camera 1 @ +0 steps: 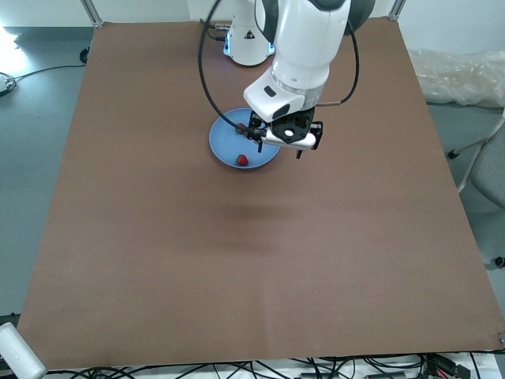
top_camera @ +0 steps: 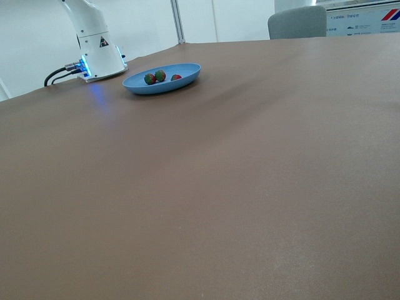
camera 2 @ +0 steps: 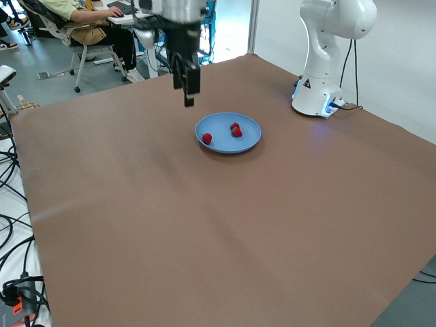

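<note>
A blue plate (camera 1: 229, 147) holds several strawberries: one (camera 1: 243, 159) near its front in the left view, others (top_camera: 160, 75) toward its middle in the top view, red (camera 2: 236, 131) in the right view. My gripper (camera 1: 279, 148) hangs over the plate's right side in the left view and above and left of it in the right view (camera 2: 187, 95). Whether its fingers are open or shut I cannot tell.
The brown table (camera 1: 260, 260) is clear around the plate. A white robot base (camera 2: 320, 95) stands behind it. Cables run along the table's edge, and a grey chair (camera 1: 489, 166) stands beside it.
</note>
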